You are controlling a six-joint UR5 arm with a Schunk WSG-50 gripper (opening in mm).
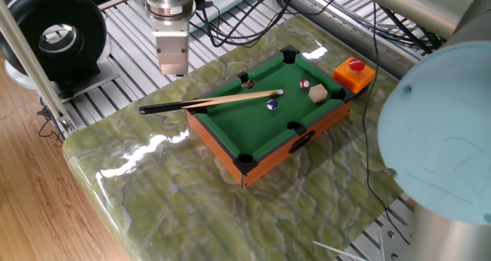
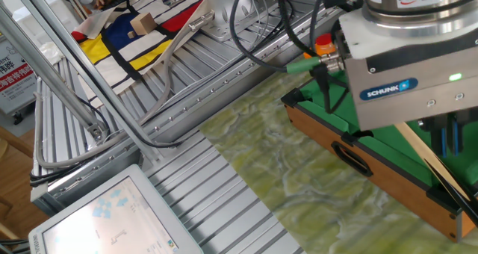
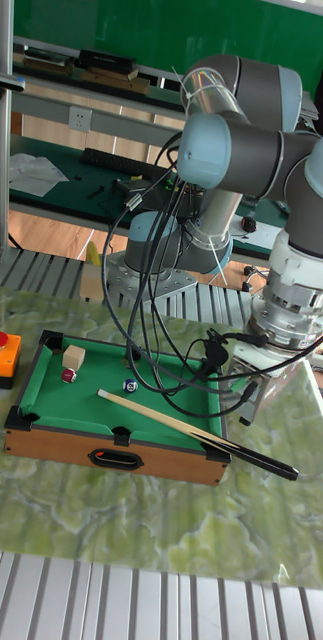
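Observation:
A miniature pool table (image 1: 230,127) with green felt and orange-brown sides stands on the marbled green tabletop. A cue (image 1: 230,99) lies across its rim, the black handle (image 1: 161,107) sticking out past one end and the pale tip on the felt. A blue-and-white ball (image 1: 272,105), a red-and-white ball (image 1: 304,84) and a beige block (image 1: 317,94) rest on the felt. In exterior view 2 my gripper (image 2: 449,146) hangs by the cue in the image, its dark, blue-edged fingers pointing down. Whether they stand apart is unclear. Nothing held shows.
An orange box with a red button (image 1: 354,74) stands off the table's far corner. Cables (image 3: 141,288) loop from the arm across the view of the pool table. The green tabletop (image 1: 176,207) is clear in front. A tablet screen (image 2: 112,220) is at the lower left in exterior view 2.

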